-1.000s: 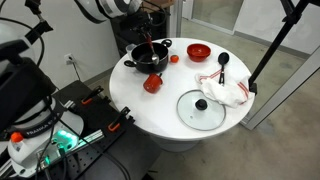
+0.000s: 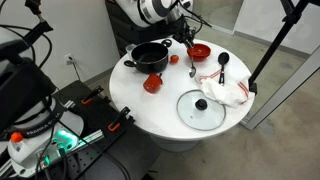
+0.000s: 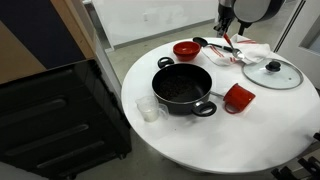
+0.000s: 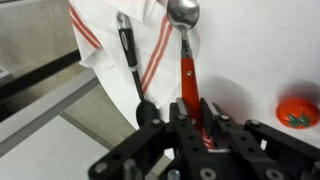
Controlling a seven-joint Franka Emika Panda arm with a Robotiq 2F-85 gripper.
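My gripper is shut on the red handle of a metal spoon (image 4: 188, 72), whose bowl end points away from the fingers. In exterior view 1 the spoon (image 2: 193, 68) hangs down from the gripper (image 2: 188, 44), in front of the red bowl (image 2: 199, 52). Exterior view 2 shows the red handle of the spoon (image 3: 227, 39) below the gripper, near the towel. A black pot (image 2: 150, 58) stands open to the left on the round white table; its inside looks dark in exterior view 2.
A striped towel (image 2: 233, 91) with a black utensil (image 2: 223, 62) lies at the right. A tomato (image 2: 174, 59), a red mug (image 2: 152, 84) on its side and a glass lid (image 2: 201, 112) are on the table. A clear cup (image 3: 151, 108) stands beside the pot.
The gripper has moved right from above the pot, past the tomato, to beside the red bowl, carrying the red-handled spoon. The other objects have stayed in place.
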